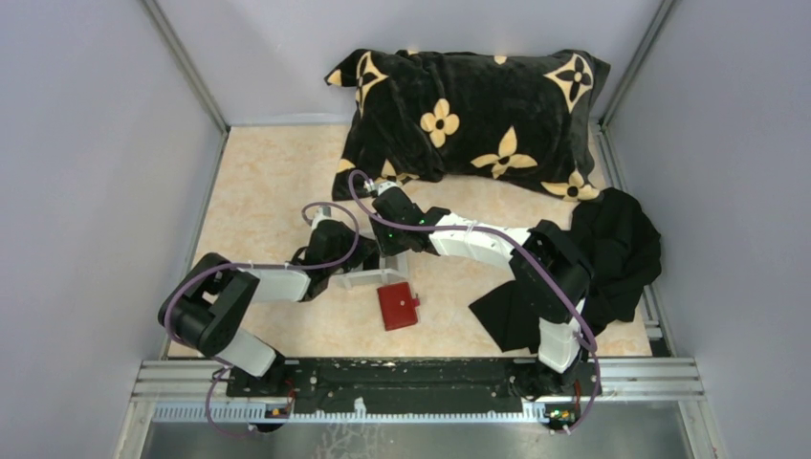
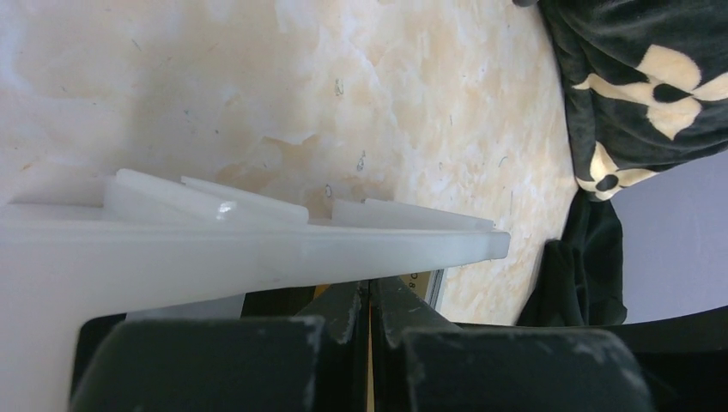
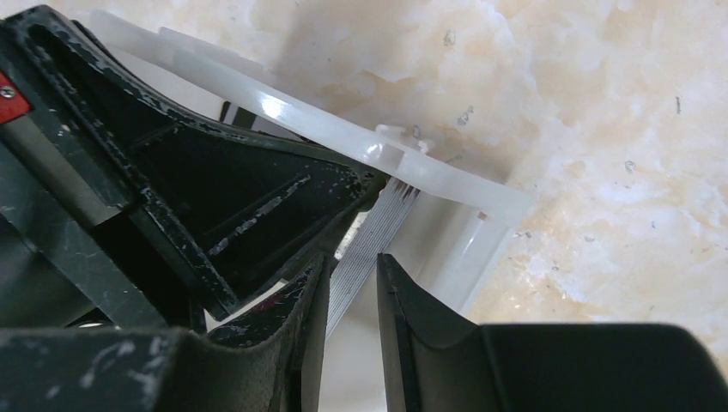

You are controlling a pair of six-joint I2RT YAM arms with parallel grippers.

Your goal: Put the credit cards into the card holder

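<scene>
A translucent white box (image 1: 373, 278) stands at the table's middle, largely covered by both grippers in the top view. Inside it, a stack of cards (image 3: 371, 243) shows its pale striped edges in the right wrist view; a yellowish card (image 2: 419, 283) shows below the box's rim (image 2: 257, 257) in the left wrist view. My left gripper is shut at the box, by the cards, with nothing visible between its fingers. Over the stack, my right gripper is part open, its fingertips on either side of the card edges; whether they touch cannot be told.
A red snap wallet (image 1: 398, 306) lies just in front of the box. The black patterned pillow (image 1: 469, 115) fills the back, and black cloth (image 1: 612, 253) lies at the right. Both grippers crowd close together; table at the left is clear.
</scene>
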